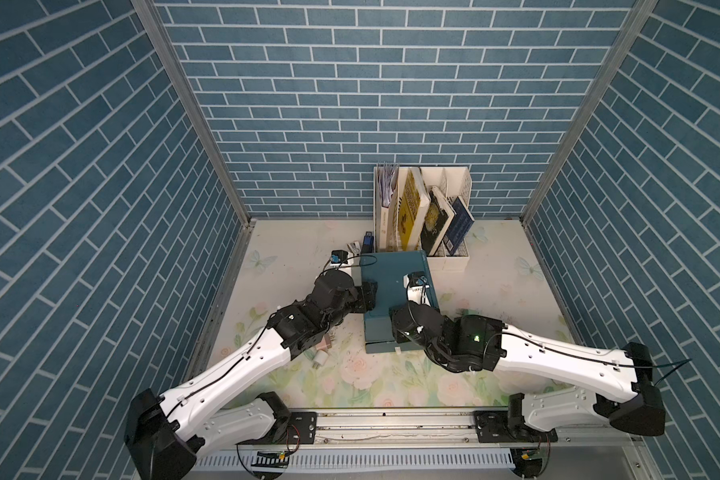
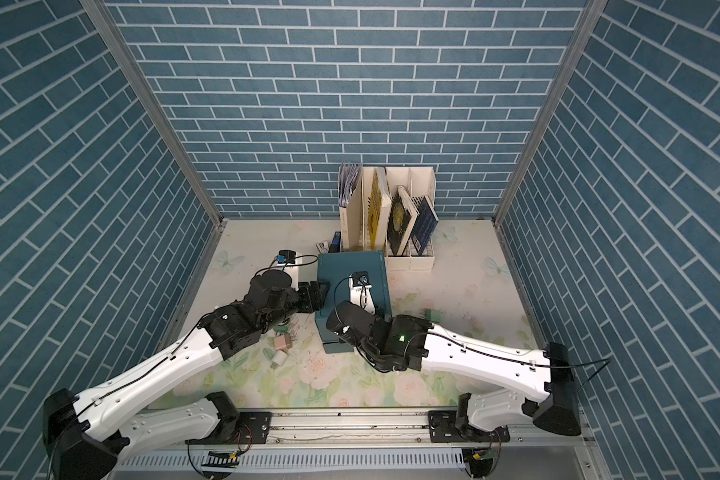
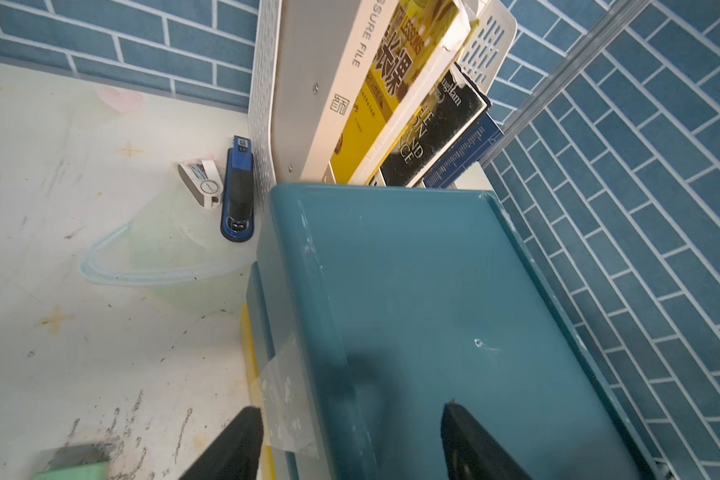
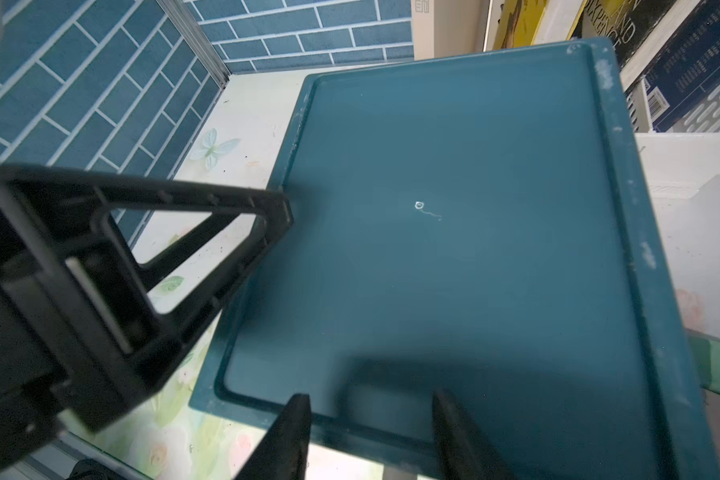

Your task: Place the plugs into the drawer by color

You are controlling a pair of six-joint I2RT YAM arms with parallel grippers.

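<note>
The teal drawer cabinet (image 1: 388, 276) stands mid-table, its lower front hidden by my right arm. My left gripper is open, its fingers spread on either side of the cabinet's left top edge, nothing between them visible. My right gripper is over the cabinet's front edge, fingers apart; what lies between their tips is out of view. On the left of the table are a pink plug (image 2: 282, 342), a white plug (image 2: 278, 359) and part of a green plug (image 3: 72, 470). Another green plug (image 2: 432, 315) shows on the right; other right-hand plugs are covered.
A white file rack (image 1: 456, 260) with books stands behind the cabinet. A blue stapler (image 3: 238, 192) and a small white item (image 3: 201, 182) lie left of it. Both arms are close together over the cabinet. The table's far right is clear.
</note>
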